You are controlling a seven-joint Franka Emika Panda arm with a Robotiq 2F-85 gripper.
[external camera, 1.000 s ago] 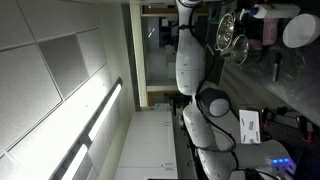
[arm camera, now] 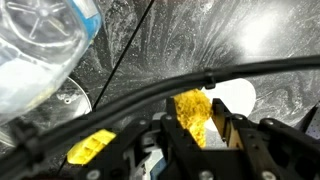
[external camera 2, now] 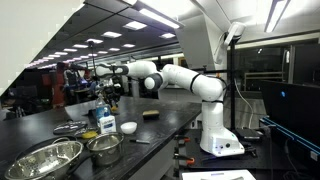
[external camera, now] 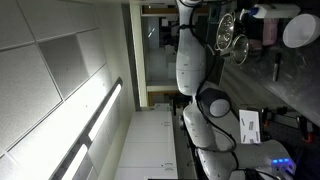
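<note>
Low in the wrist view, my gripper is shut on a crumpled-looking orange-yellow item (arm camera: 191, 103); what it is exactly I cannot tell. Its lower part is hidden by the fingers. Behind it, a white round bowl (arm camera: 237, 96) shows on the dark tabletop. A second yellow piece (arm camera: 90, 147) lies to the left. In exterior view 2 the arm reaches over the far part of the table, and the fingers are too small to make out. The gripper is outside exterior view 1.
A clear bottle with a blue label (arm camera: 40, 45) stands close by on the left. Metal bowls (external camera 2: 45, 161) line the near table edge, with a white bowl (external camera 2: 128, 127) beyond. A tan block (external camera 2: 151, 113) lies farther right. A dark cable crosses the wrist view.
</note>
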